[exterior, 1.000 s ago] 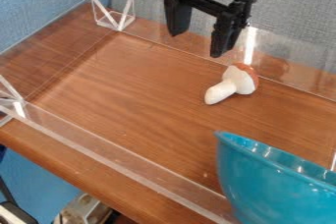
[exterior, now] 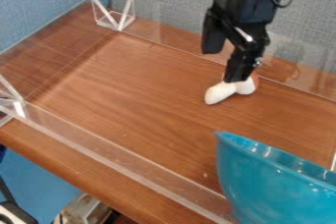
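Note:
The black gripper [exterior: 225, 56] hangs in the upper right of the camera view, open, with its fingers pointing down. Its nearer finger is over a small white mushroom toy [exterior: 221, 93] with a red cap, which lies on the wooden table and is partly hidden behind that finger. Whether they touch I cannot tell.
A large teal bowl [exterior: 269, 177] fills the lower right. Clear plastic edging runs along the table's back and front, with white corner brackets [exterior: 113, 17] at the left. The table's middle and left are bare.
The gripper has turned and come down toward the mushroom, now covering much of its red cap. The mushroom and bowl look unmoved.

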